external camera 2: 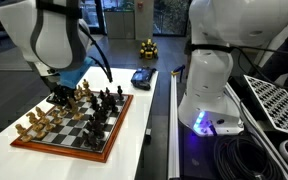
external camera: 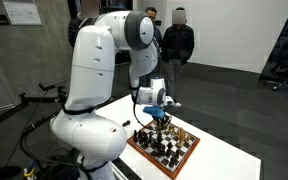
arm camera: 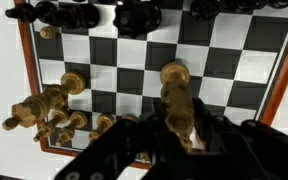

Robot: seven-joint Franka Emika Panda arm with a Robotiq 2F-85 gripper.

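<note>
A checkered chessboard [arm camera: 217, 62] with a reddish-brown border fills the wrist view. Low in that view my gripper is shut on a tan chess piece [arm camera: 178, 97], seen from above between the fingers. Just beyond it, another round tan top [arm camera: 174, 73] shows, and whether it belongs to the same piece is hard to tell. In exterior view 2 the gripper is low over the board, and its fingertips are too small to make out clearly.
Dark pieces [arm camera: 137, 18] line the far side in the wrist view. Several tan pieces [arm camera: 52, 97] crowd the left and lower left. The white table [external camera: 229, 160] is clear right of the board. Three people [external camera: 178, 43] stand behind.
</note>
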